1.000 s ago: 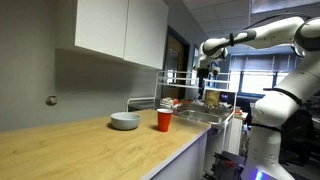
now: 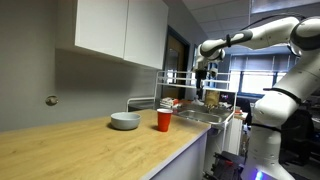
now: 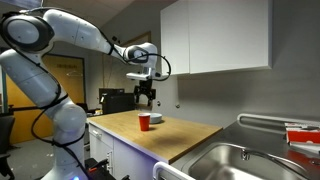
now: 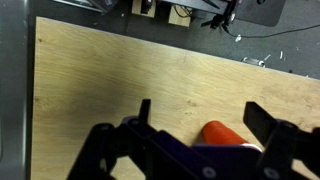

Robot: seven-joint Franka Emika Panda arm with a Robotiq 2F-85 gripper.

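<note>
A red cup (image 2: 164, 120) stands upright on the wooden counter (image 2: 90, 150), and exterior view 2 shows the same cup (image 3: 144, 122) near the counter's edge. Behind it sits a pale grey bowl (image 2: 125, 121). High above the counter, my gripper (image 3: 150, 97) hangs pointing down, clear of both objects. From the wrist, the open gripper has its two dark fingers well apart and nothing held. Part of the red cup (image 4: 217, 132) shows far below, toward the right finger, with the rest hidden behind the gripper. The bowl is not visible in the wrist view.
A sink (image 3: 235, 163) lies along the counter, with a drying rack (image 2: 175, 88) near it. White wall cupboards (image 2: 120, 32) overhang the back. The wooden surface left of the bowl in exterior view 1 is bare.
</note>
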